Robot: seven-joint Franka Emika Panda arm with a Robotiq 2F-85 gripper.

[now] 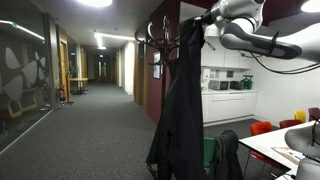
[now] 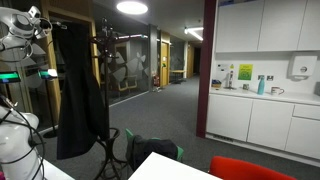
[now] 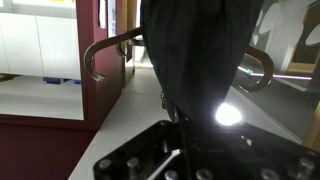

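A long black garment (image 1: 180, 110) hangs down beside the dark coat stand (image 1: 158, 42) in exterior view 1. My gripper (image 1: 204, 20) is at its top edge, high up, and is shut on the cloth. In exterior view 2 the same garment (image 2: 80, 95) hangs left of the stand's pole (image 2: 105, 85). Dark fabric (image 3: 195, 55) fills the upper middle of the wrist view and runs down to the fingertips, which it partly hides. Curved hooks (image 3: 97, 62) of the stand show on both sides of the fabric.
A chair draped with a dark jacket (image 2: 150, 151) stands near the white table (image 2: 170, 168). Behind are white cabinets (image 2: 250, 120) and a dark red wall edge (image 2: 207, 70). Red chairs (image 1: 261, 128) are at the right. The corridor floor (image 1: 90, 125) is clear.
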